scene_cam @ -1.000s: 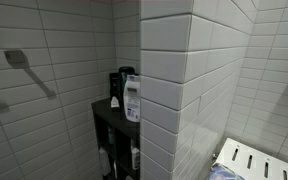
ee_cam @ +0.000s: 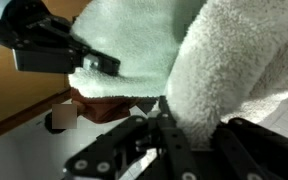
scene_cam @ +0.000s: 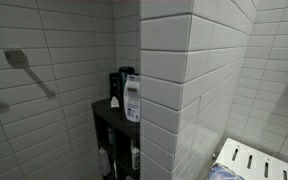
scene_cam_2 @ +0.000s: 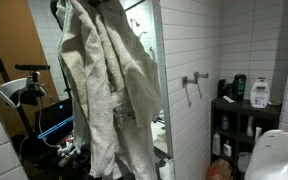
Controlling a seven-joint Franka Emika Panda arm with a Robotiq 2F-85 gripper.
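A cream towel [scene_cam_2: 104, 90] hangs in long folds from the top of exterior view 2. In the wrist view the towel [ee_cam: 219, 75] fills the right and upper middle. From the left reaches a black finger of my gripper, its tip pressed to the cloth; the other finger is hidden behind the folds. My gripper is shut on the towel. Exterior view 1 shows neither the gripper nor this towel.
A black shelf [scene_cam_2: 232, 113] with bottles stands by the tiled wall [scene_cam_2: 194, 130]. A white jug [scene_cam_2: 260, 93] is on its top. In exterior view 1, a tiled wall corner [scene_cam: 169, 80] partly hides the shelf. A slotted white surface [scene_cam: 254, 163] lies lower right.
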